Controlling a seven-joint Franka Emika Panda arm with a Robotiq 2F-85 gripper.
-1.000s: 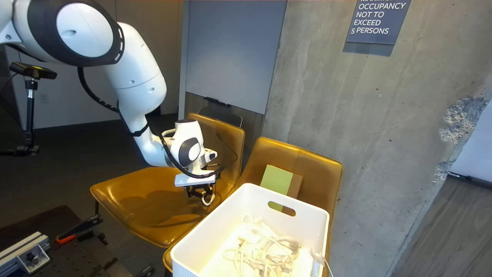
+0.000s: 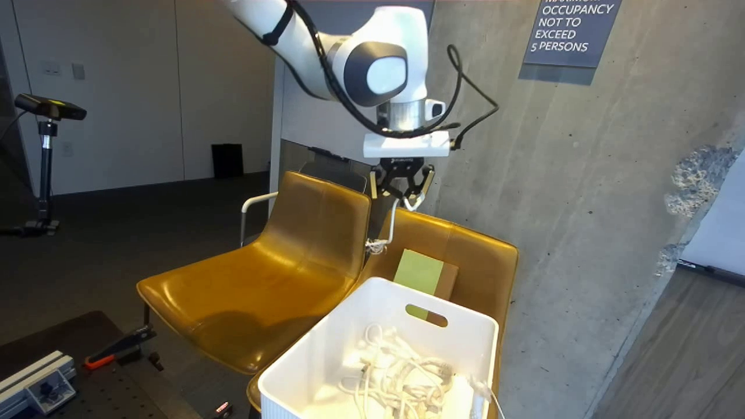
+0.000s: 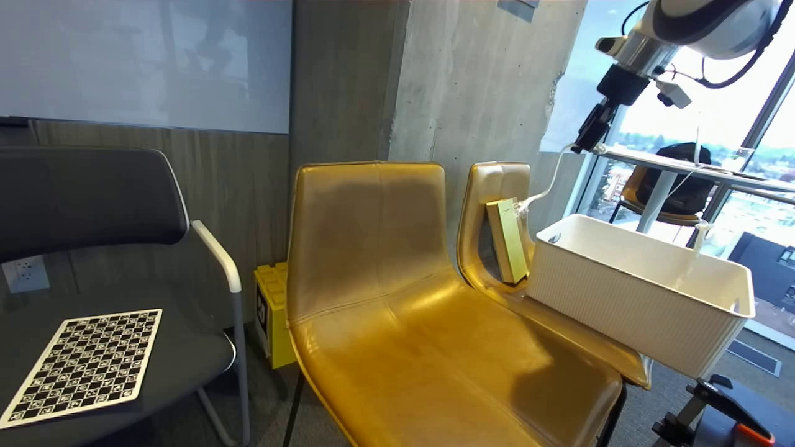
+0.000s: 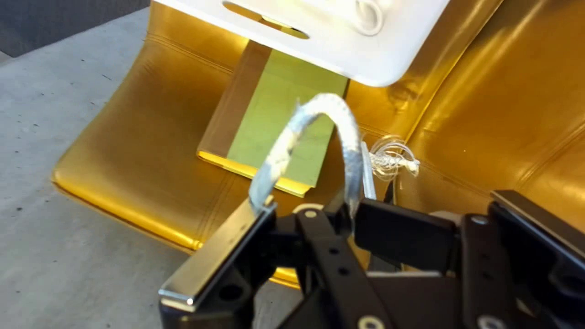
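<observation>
My gripper hangs high in front of the right-hand brown chair's back, above and behind the white bin. A white rope hangs from it, ending in a frayed tassel. In the wrist view the rope's loop arches past the fingers, with the tassel lower down and to the right. Dark finger parts and linkage hide where the rope is caught, so I cannot tell whether the fingers are open or shut. More tangled white rope lies inside the bin.
A green-and-brown book leans on the right chair behind the bin. The left brown chair has an empty seat. A concrete wall rises close behind the right chair. Tools lie on a dark table at the lower left.
The arm has risen and swung right, from low over the left chair to high behind the bin, carrying the white rope along. The bin and book have not moved.
</observation>
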